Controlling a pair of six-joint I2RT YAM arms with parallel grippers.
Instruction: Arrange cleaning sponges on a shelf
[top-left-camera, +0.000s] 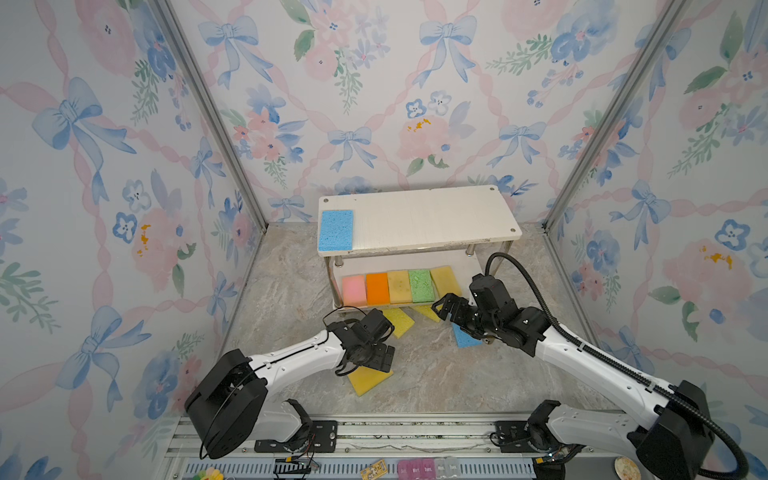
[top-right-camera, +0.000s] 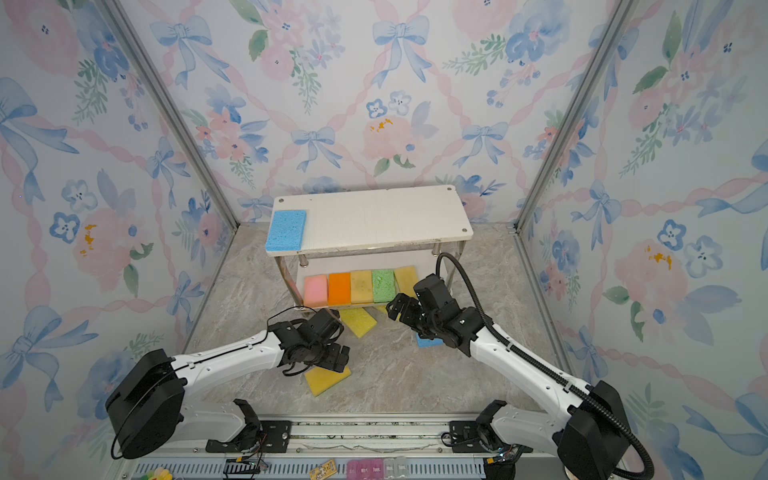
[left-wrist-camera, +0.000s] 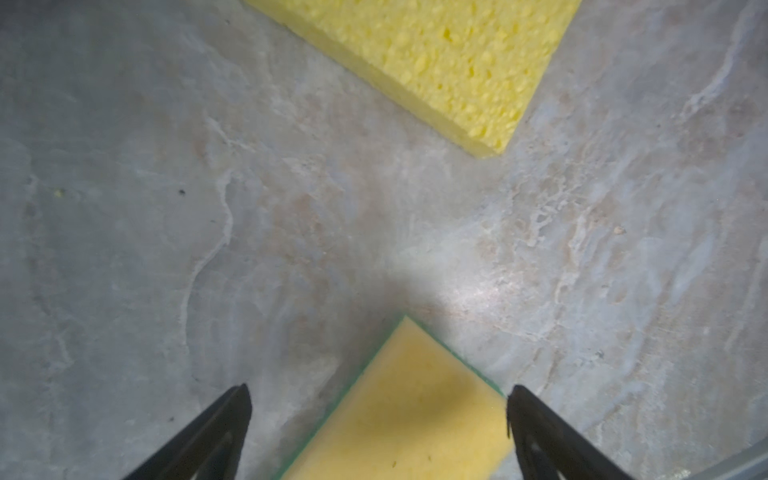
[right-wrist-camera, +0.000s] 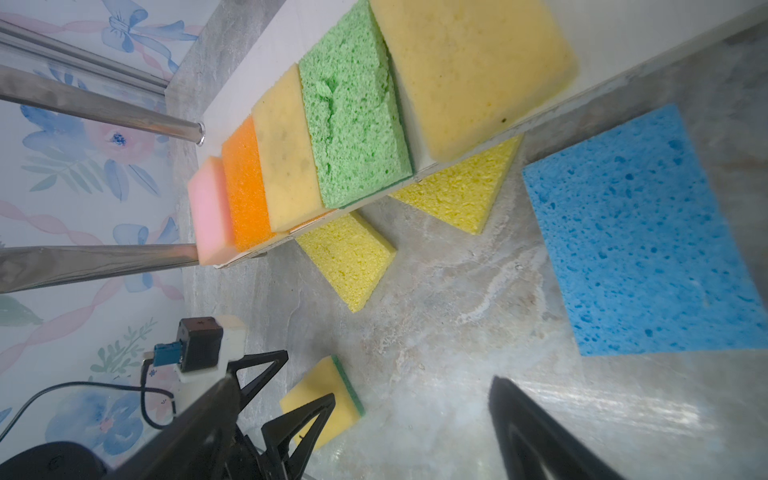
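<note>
On the shelf's lower tier (top-left-camera: 480, 281) stands a row of sponges: pink (top-left-camera: 353, 289), orange (top-left-camera: 377, 289), pale yellow (top-left-camera: 399, 286), green (top-left-camera: 420, 285), and a slightly slanted yellow one (right-wrist-camera: 480, 72) at the right end. A blue sponge (top-left-camera: 336, 230) lies on the top tier's left end. My open left gripper is above a yellow sponge with green backing (left-wrist-camera: 408, 400) on the table. Open and empty, my right gripper hangs before the lower tier's right part. Two bright yellow sponges, left (right-wrist-camera: 352, 260) and right (right-wrist-camera: 464, 192), and a blue sponge (right-wrist-camera: 648, 240) lie on the table.
The top tier's surface (top-left-camera: 432, 216) is bare right of its blue sponge. Metal posts (right-wrist-camera: 96, 268) hold up the shelf. Both bright yellow table sponges are partly hidden under the lower tier's edge. Open tabletop (top-left-camera: 448, 384) lies between the arms.
</note>
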